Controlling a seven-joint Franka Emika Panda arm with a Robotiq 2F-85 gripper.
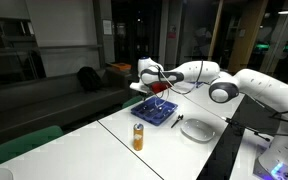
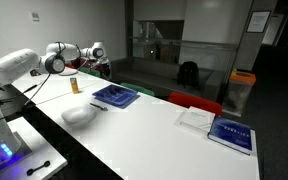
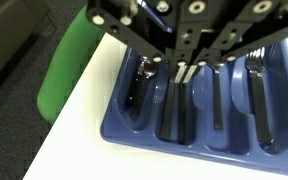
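Above the blue cutlery tray (image 3: 203,145), my gripper points down with its fingers together, and nothing shows between them. Black-handled cutlery lies in the tray's compartments: a fork (image 3: 259,98) in the right one, a slim utensil (image 3: 217,100) left of it, knife-like handles (image 3: 181,112) below the fingertips, and a smaller utensil (image 3: 138,91) at the left. In exterior view 1 the arm's white wrist (image 1: 149,71) is raised over the tray's far left side, clear of it.
A shallow white bowl (image 1: 197,129), a loose black-handled utensil (image 2: 98,106) and an orange-brown can (image 1: 138,139) stand around the tray. At the table's far end lie a white book (image 2: 194,119) and a blue one (image 2: 231,134). Green chairs (image 3: 70,65) line the edge. Much white tabletop is bare.
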